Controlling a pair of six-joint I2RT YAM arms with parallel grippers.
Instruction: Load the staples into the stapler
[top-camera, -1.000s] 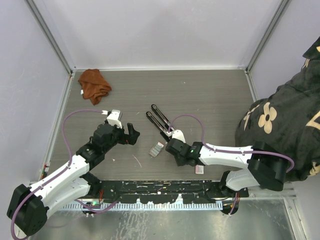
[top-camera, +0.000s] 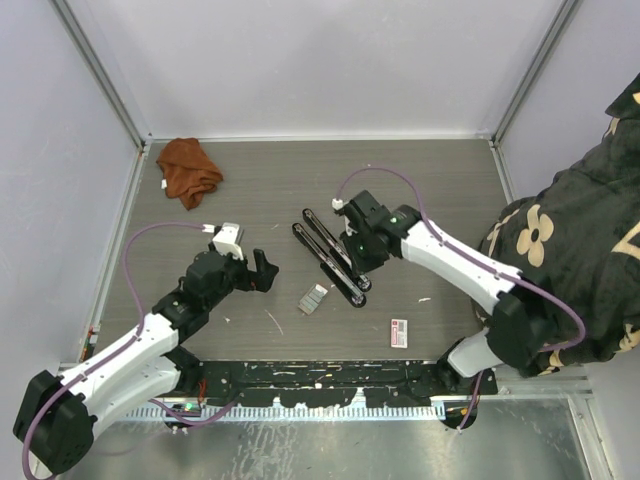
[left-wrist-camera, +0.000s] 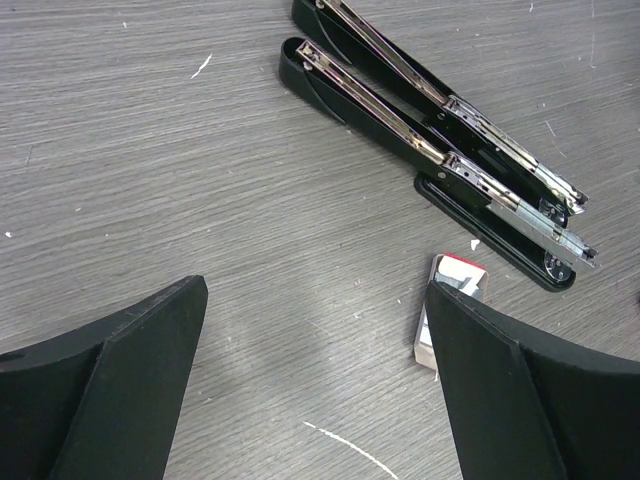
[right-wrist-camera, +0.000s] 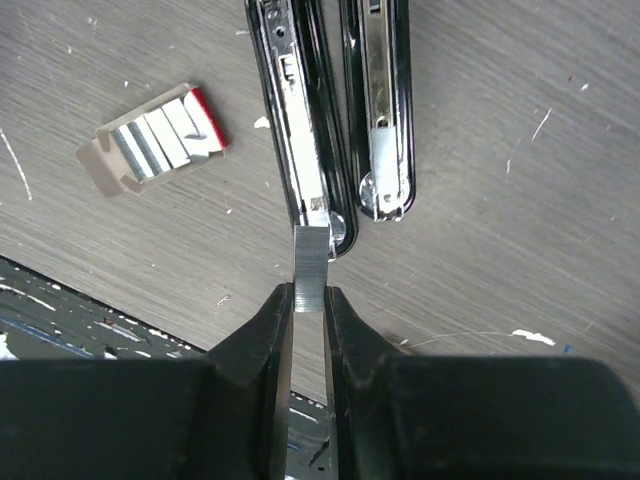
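Two black staplers with their silver channels bared lie side by side: one stapler (right-wrist-camera: 292, 110) nearer the open staple box (right-wrist-camera: 158, 140), and the second stapler (right-wrist-camera: 380, 110) beyond it. My right gripper is shut on a grey staple strip (right-wrist-camera: 311, 265), which sticks out ahead of its fingertips. In the right wrist view the strip's far end overlaps the near end of the first stapler; whether they touch, I cannot tell. My left gripper is open and empty over bare table, left of the staplers.
A closed white-and-red box (top-camera: 399, 333) lies near the table's front right. At the back left is a brown cloth (top-camera: 188, 172). The back right of the table is clear, and a dark flowered cover (top-camera: 570, 240) bulges at the right side.
My right arm has moved up and away from the front edge, over the staplers, uncovering the closed box at front right. The left arm stays where it was.
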